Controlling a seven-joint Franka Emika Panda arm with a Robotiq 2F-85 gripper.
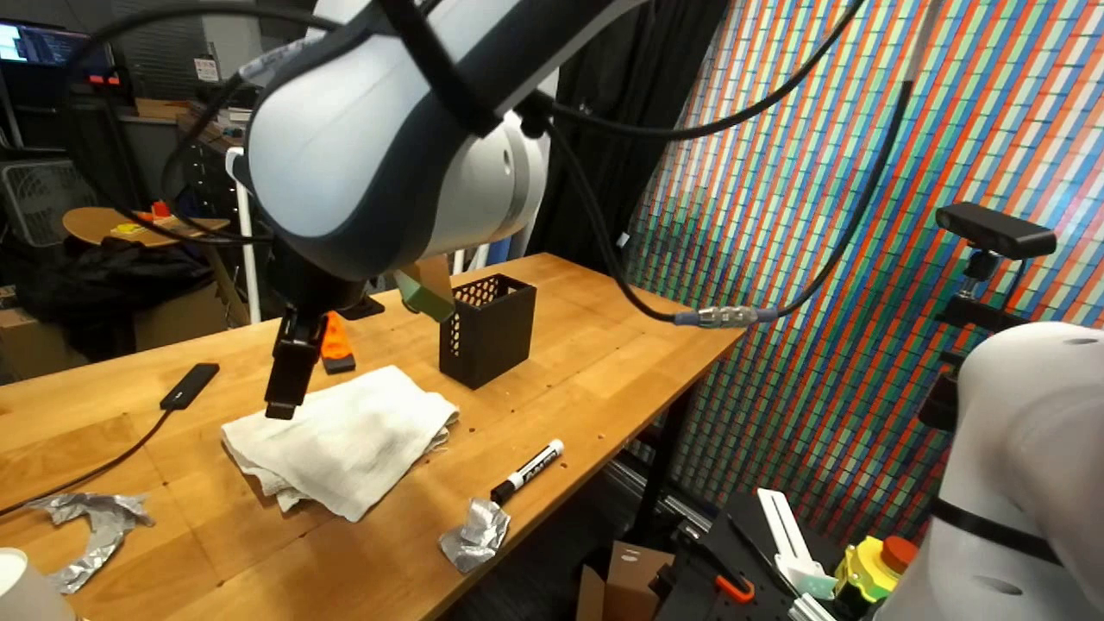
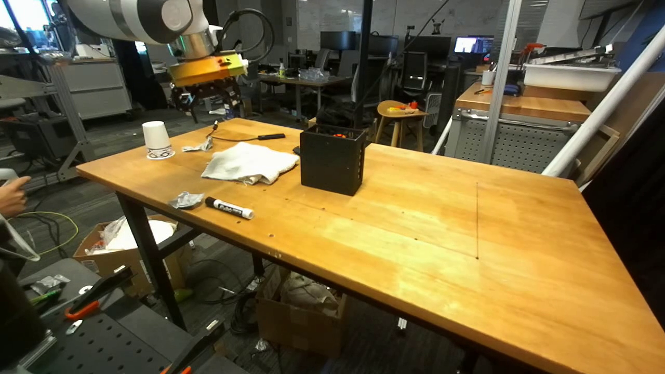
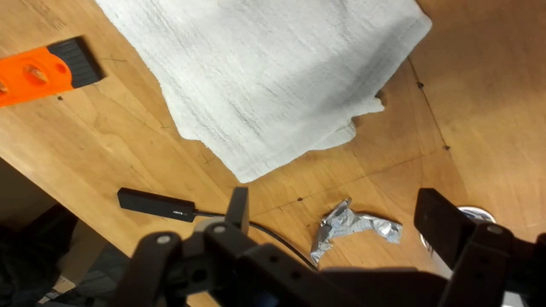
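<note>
My gripper is open, its two dark fingers wide apart with nothing held between them. In exterior view 1 it hangs above the table, over the far left part of a folded white cloth. The wrist view shows the cloth flat on the wood, ahead of the fingers. A crumpled strip of silver tape lies on the table below, appearing in the gap between the fingers. The white paper cup stands upside down at the table's end; the right finger partly covers it in the wrist view.
A black box with perforated sides stands beyond the cloth. An orange tool and a black cabled adapter lie near one edge. The marker and a foil scrap lie near another. The table's far half is bare.
</note>
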